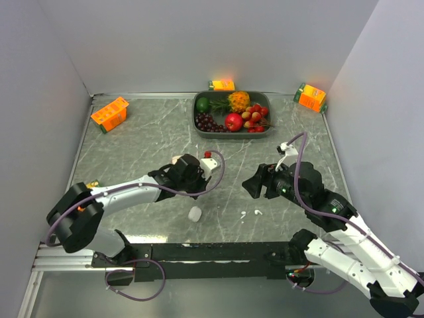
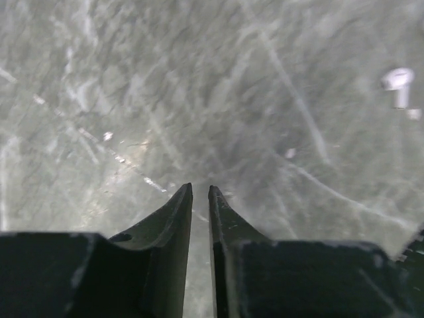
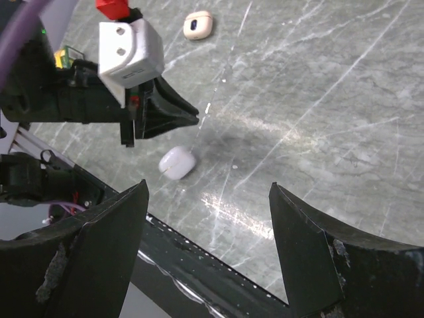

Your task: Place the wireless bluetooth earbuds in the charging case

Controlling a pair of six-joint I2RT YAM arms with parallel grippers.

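In the top view two white earbuds (image 1: pixel 258 212) lie on the marble table at lower right, with small white bits (image 1: pixel 243 215) beside them; an earbud also shows at right in the left wrist view (image 2: pixel 399 81). A white rounded case (image 1: pixel 195 214) lies below my left gripper (image 1: pixel 200 193); another small case (image 3: pixel 197 25) shows in the right wrist view. My left gripper hangs low over the table, its fingertips nearly together, nothing visible between them. My right gripper stands open and empty, above and right of it.
A grey tray of fruit (image 1: pixel 231 135) stands at the back. Orange boxes (image 1: pixel 110 115) sit in the back corners and at the left. A dark rail (image 1: pixel 199 250) runs along the front edge.
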